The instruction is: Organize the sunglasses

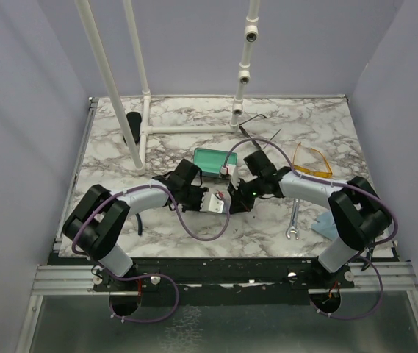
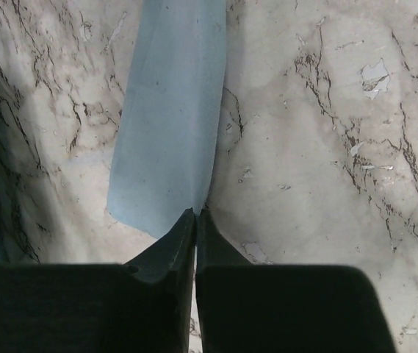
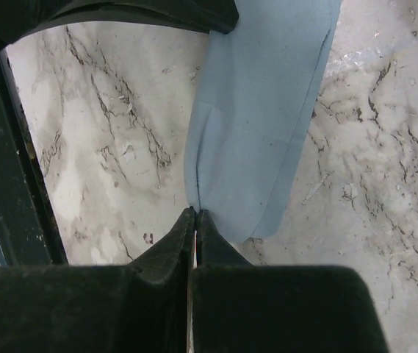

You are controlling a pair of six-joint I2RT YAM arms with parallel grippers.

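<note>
A folded grey-blue cloth (image 2: pixel 168 121) lies on the marble table. My left gripper is shut on its near edge, and my right gripper is shut on its other end. From above, the two grippers meet in the middle and cover most of the cloth. A pair of clear-framed yellow glasses (image 1: pixel 313 173) sits upside down at the right. Dark-framed glasses (image 1: pixel 245 133), temples spread, lie at the back. Both pairs are clear of the grippers.
An open green box (image 1: pixel 211 159) stands behind the grippers. On the right are a wrench (image 1: pixel 294 220) and a light-blue cloth (image 1: pixel 326 226). A thin dark object (image 1: pixel 139 224) and a black cup (image 1: pixel 133 123) are on the left. White pipes stand at the back left.
</note>
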